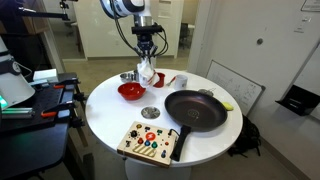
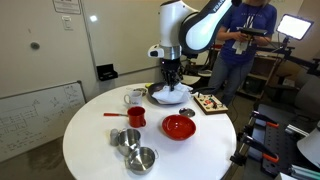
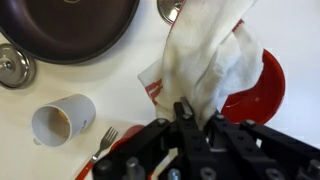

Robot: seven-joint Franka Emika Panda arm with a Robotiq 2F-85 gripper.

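A white cloth point(image 3: 203, 62) with a red patch at its edge hangs from my gripper, which is shut on it. In the first exterior view the bunched cloth point(image 1: 148, 75) is beneath the gripper point(image 1: 149, 58), just behind the red bowl point(image 1: 131, 91). From the other side, the cloth point(image 2: 176, 95) appears in front of the dark pan. The wrist view shows it partly covering the red bowl point(image 3: 258, 98). Whether its lower end touches the table is hard to tell.
A black pan point(image 1: 195, 112) and a board with knobs point(image 1: 149, 142) occupy the table's near side. A white mug point(image 3: 63, 120) and fork point(image 3: 101, 143) lie beside the gripper. Metal bowls point(image 2: 142, 160) stand near a red cup point(image 2: 136, 117). The white tabletop point(image 2: 95, 140) is bare at one end.
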